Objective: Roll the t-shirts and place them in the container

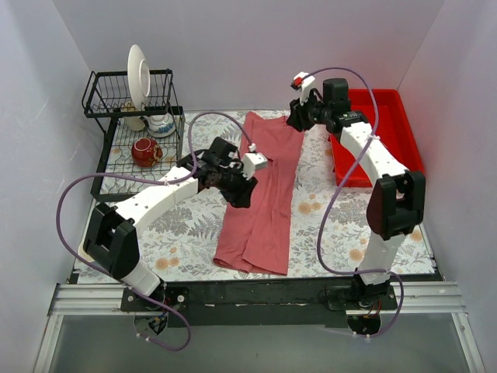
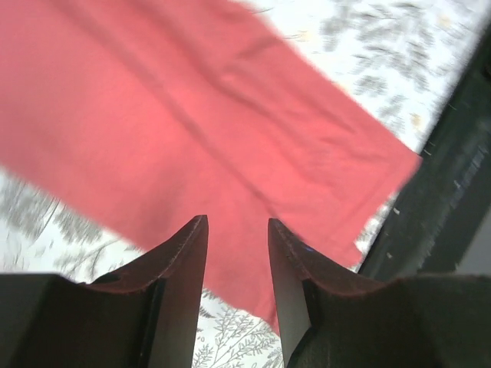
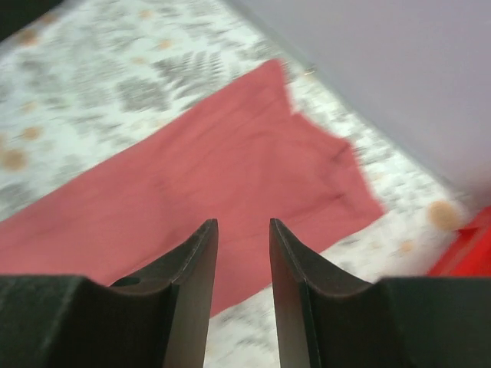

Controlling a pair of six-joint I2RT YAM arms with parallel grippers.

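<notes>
The red t-shirt (image 1: 265,225), folded into a long strip, lies flat on the patterned tabletop, running from the back wall to near the front edge. Above the strip's middle hovers my left gripper (image 1: 239,203), its fingers apart; in the left wrist view the cloth (image 2: 176,176) lies below the fingertips with nothing gripped. At the strip's back right end, my right gripper (image 1: 298,126) is raised over the cloth. The right wrist view shows its fingers parted and the shirt (image 3: 230,161) beneath, not held. Both arms cover parts of the shirt.
An empty red tray (image 1: 396,140) stands at the back right. On the left, a black dish rack (image 1: 101,167) holds a white plate (image 1: 138,76), a red cup (image 1: 146,152) and other crockery. Bare tabletop lies right of the shirt.
</notes>
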